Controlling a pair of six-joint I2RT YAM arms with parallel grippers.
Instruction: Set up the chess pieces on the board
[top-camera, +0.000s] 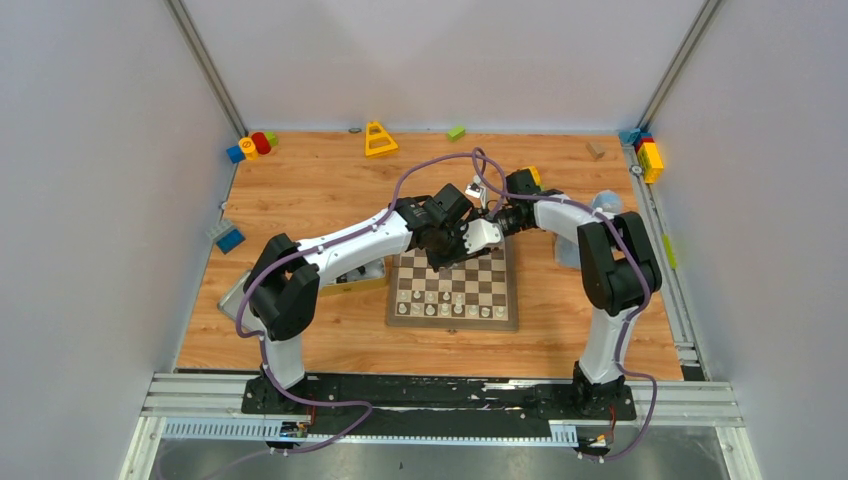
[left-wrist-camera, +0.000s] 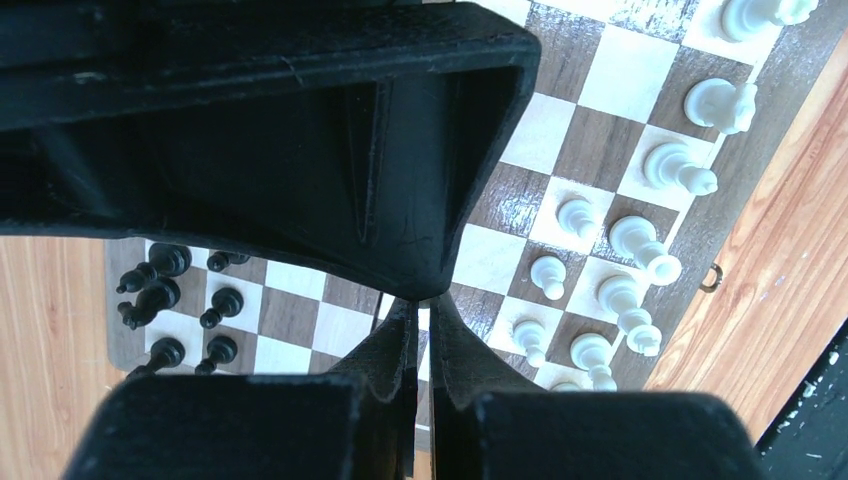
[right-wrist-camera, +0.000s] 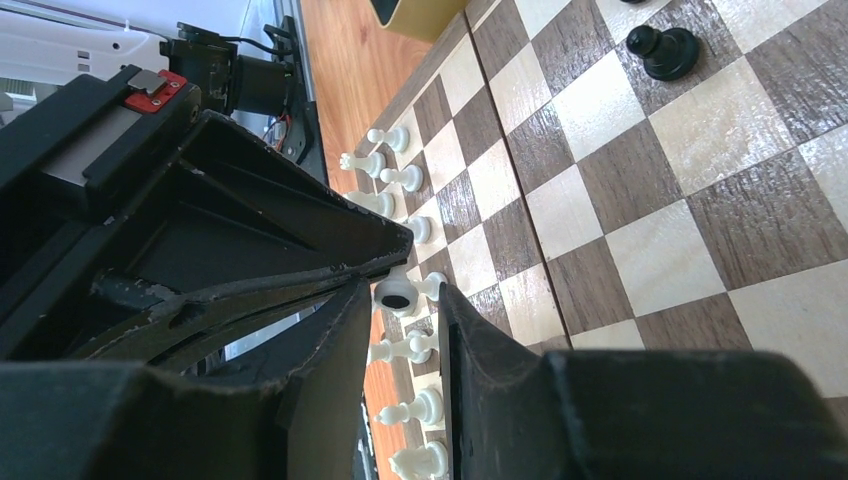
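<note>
The chessboard (top-camera: 451, 322) lies mid-table with white pieces (left-wrist-camera: 632, 240) along its front and black pieces (left-wrist-camera: 225, 302) at the back. In the top view both grippers meet over the board's back half. My left gripper is shut, its tips meeting under the black body of the wrist; what it holds is hidden. At my right gripper's tips (right-wrist-camera: 403, 300) is a small white piece (right-wrist-camera: 397, 298), seen between or just behind the fingers, which are close together. A black pawn (right-wrist-camera: 660, 52) stands on the board in the right wrist view.
A box with dark pieces (top-camera: 355, 285) is left of the board, beside a grey tray (top-camera: 235, 300). A pale blue bag (top-camera: 566, 255) lies to the right. Coloured blocks line the back edge. The table in front of the board is clear.
</note>
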